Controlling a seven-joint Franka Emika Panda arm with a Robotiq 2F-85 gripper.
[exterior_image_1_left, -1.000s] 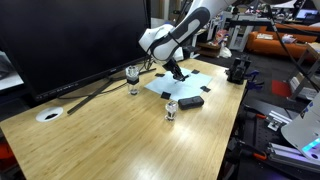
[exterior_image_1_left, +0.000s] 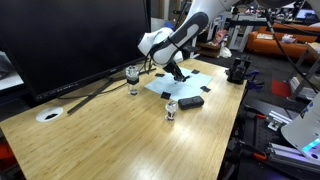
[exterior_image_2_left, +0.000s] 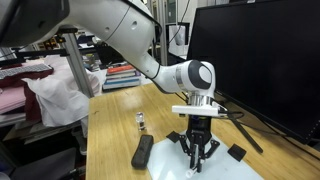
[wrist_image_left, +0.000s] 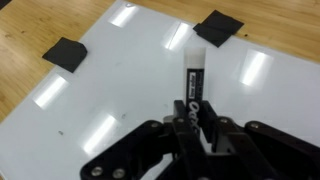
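Note:
A white marker with dark lettering (wrist_image_left: 194, 85) stands out between the fingers of my gripper, which is shut on it. Beneath it lies a glossy whiteboard (wrist_image_left: 130, 70), its corners pinned by dark squares. In exterior view 1 the gripper (exterior_image_1_left: 180, 76) hangs low over the whiteboard (exterior_image_1_left: 206, 78); exterior view 2 has the gripper (exterior_image_2_left: 196, 152) close above the board (exterior_image_2_left: 230, 168). I cannot tell whether the marker's tip touches the board. No clear writing shows on the surface.
A black eraser-like block (exterior_image_1_left: 190, 102) lies along the board's near edge. Clear bottles or cups stand beside it, one (exterior_image_1_left: 132, 80) at the back left and one (exterior_image_1_left: 170, 110) in front. A large dark screen (exterior_image_1_left: 80, 40) bounds the back. The table's left half is mostly clear.

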